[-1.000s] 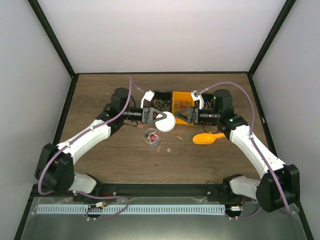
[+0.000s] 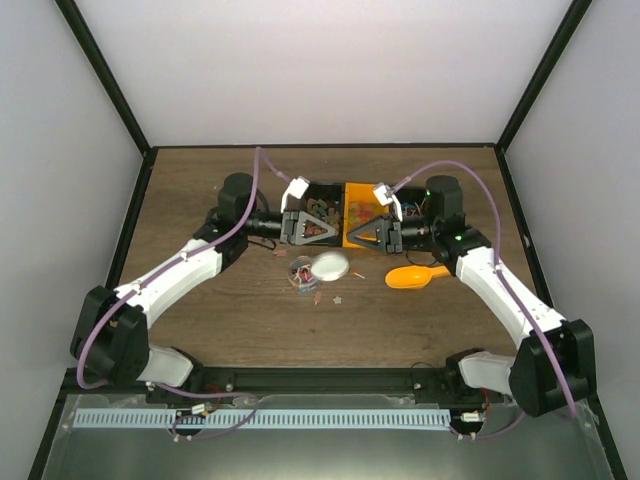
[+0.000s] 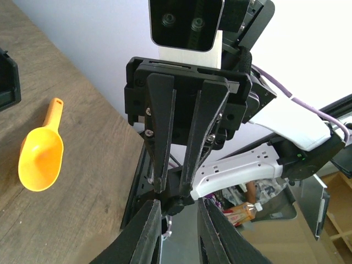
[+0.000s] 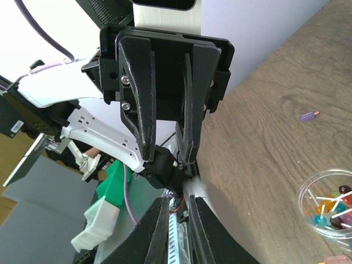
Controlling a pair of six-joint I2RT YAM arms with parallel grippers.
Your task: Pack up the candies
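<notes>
A clear round container (image 2: 303, 275) (image 4: 327, 206) holds lollipops and candies, below my left gripper (image 2: 322, 229) in the top view. A white round lid (image 2: 330, 265), slightly blurred, is beside it, below both grippers. My left gripper's fingers (image 3: 154, 236) look close together; what is between them is unclear. My right gripper (image 2: 362, 234) faces it with fingers (image 4: 198, 231) slightly apart and nothing visible between them. Behind the grippers, an orange tray (image 2: 360, 200) and dark compartments (image 2: 322, 200) with candies are partly hidden by the arms.
An orange scoop (image 2: 410, 277) (image 3: 39, 159) lies at the right. Small loose pieces (image 2: 337, 299) lie near the container, and a purple piece (image 4: 309, 116) lies on the wood. The table's front and left parts are mostly clear.
The white lid has moved toward the table's front, out from between the grippers, and looks smaller or tilted. Both grippers have shifted only slightly.
</notes>
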